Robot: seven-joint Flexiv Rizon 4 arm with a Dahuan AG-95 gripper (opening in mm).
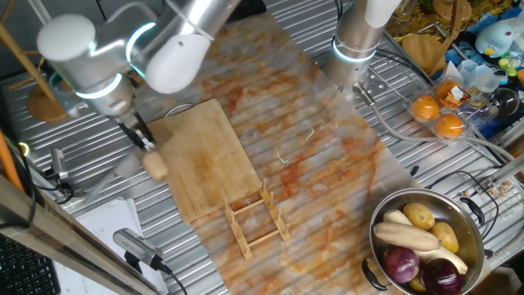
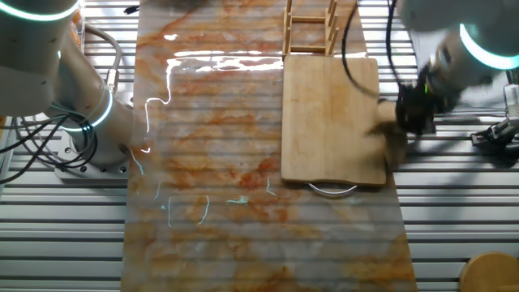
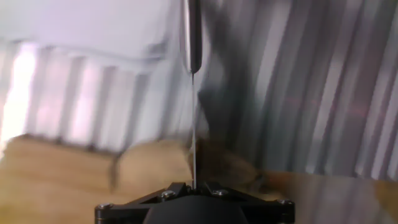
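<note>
My gripper (image 1: 148,144) is shut on a knife, at the left edge of the wooden cutting board (image 1: 209,156). In the wrist view the knife's thin blade (image 3: 194,124) shows edge-on, rising from between the fingers, with its thicker silver-grey handle (image 3: 191,37) at the far end. A pale brown potato-like piece (image 1: 155,165) hangs close below the gripper, against the blade. From the wrist the piece (image 3: 152,165) appears left of the blade, and a darker brown part (image 3: 227,165) to its right. Blur hides whether the blade is stuck in it.
A small wooden rack (image 1: 255,223) adjoins the board. A steel pot (image 1: 378,215) of potatoes and purple onions stands at the front right. Near the board's left lies a grey device (image 1: 137,246). The marbled mat's middle (image 1: 319,156) is clear.
</note>
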